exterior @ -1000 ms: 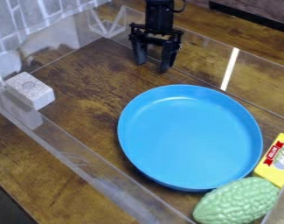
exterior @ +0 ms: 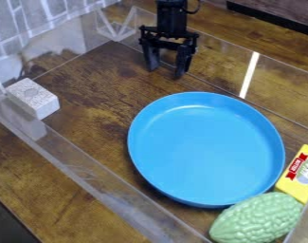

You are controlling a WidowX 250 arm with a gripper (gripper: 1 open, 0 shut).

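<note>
My black gripper [exterior: 168, 59] hangs at the top centre of the camera view, low over the wooden floor of the clear-walled box, behind a large blue plate [exterior: 206, 148]. Its two fingers point down and stand apart, with nothing visible between them.
A white speckled block [exterior: 31, 99] sits by the left wall. At the right edge lie a yellow box [exterior: 298, 174] and a green bumpy gourd-like object [exterior: 254, 217] in the front corner. The wooden surface [exterior: 96, 90] left of and behind the plate is clear.
</note>
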